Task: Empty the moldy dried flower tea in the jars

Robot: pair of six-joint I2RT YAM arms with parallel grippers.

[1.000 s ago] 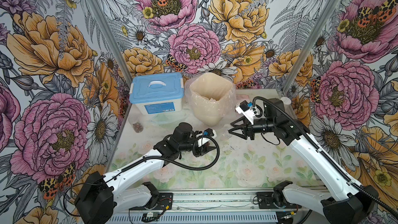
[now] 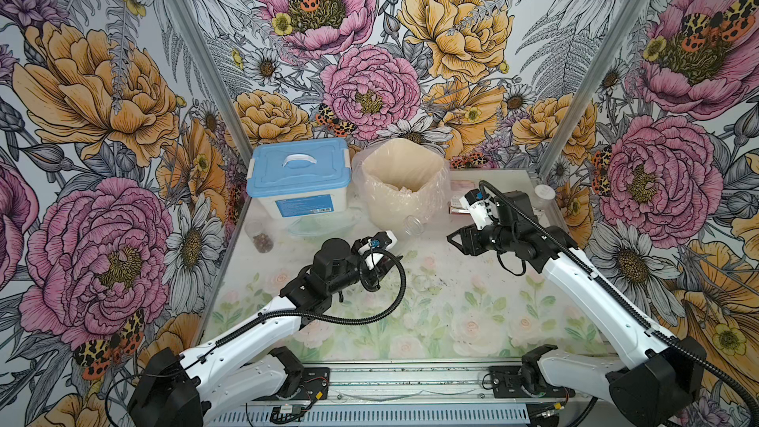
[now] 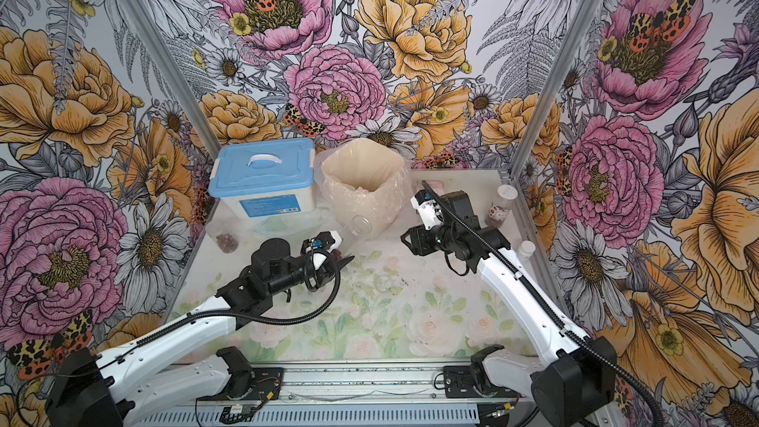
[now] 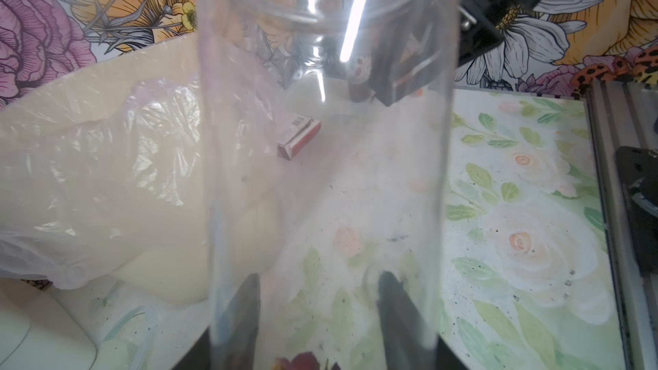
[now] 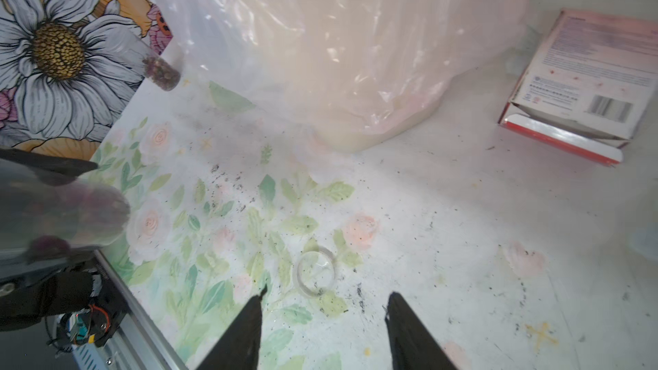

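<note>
A clear jar stretches ahead of my left gripper, which is shut on it. Its mouth looks uncovered, and a few dark red dried flowers show at its bottom end. In the top left view the jar's mouth is close to the front of the bag-lined bin. My right gripper stands apart to the right, its fingers spread with only table seen between them. A clear round piece, perhaps a lid, lies on the table. Another jar with dried flowers stands at the back left.
A blue-lidded box stands left of the bin. In the top right view, a white-capped jar and a smaller white-capped container stand at the right edge. A small red-and-white box lies right of the bin. The front table is clear.
My left gripper has carried the jar left and toward the bin. From close to the jar's mouth, the right gripper has drawn back to the right, and its fingers are closer together.
</note>
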